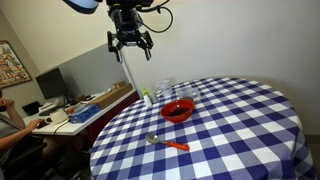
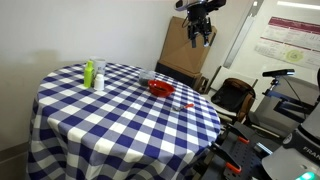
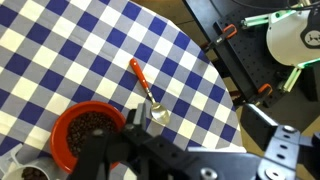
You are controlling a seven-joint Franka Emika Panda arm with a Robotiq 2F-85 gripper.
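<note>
My gripper (image 1: 134,57) is open and empty, high above the far left part of the table in exterior view 1. In exterior view 2 the gripper (image 2: 198,45) hangs well above the tabletop. A red bowl (image 1: 178,113) rests on the checked cloth; in the wrist view dark small pieces fill the bottom of the bowl (image 3: 61,140), partly covered by the gripper. Beside it lies a spoon with an orange-red handle (image 3: 138,70), its metal end toward the gripper. The spoon's handle (image 1: 176,146) points to the right in exterior view 1. Neither is touched.
Clear containers (image 1: 190,92) stand behind the bowl. A yellow-green bottle (image 2: 88,73) and a white bottle (image 2: 99,83) are grouped farther along the table. Much of the blue-and-white checked cloth (image 1: 245,130) is bare. A dark chair (image 2: 234,98) stands beyond the table.
</note>
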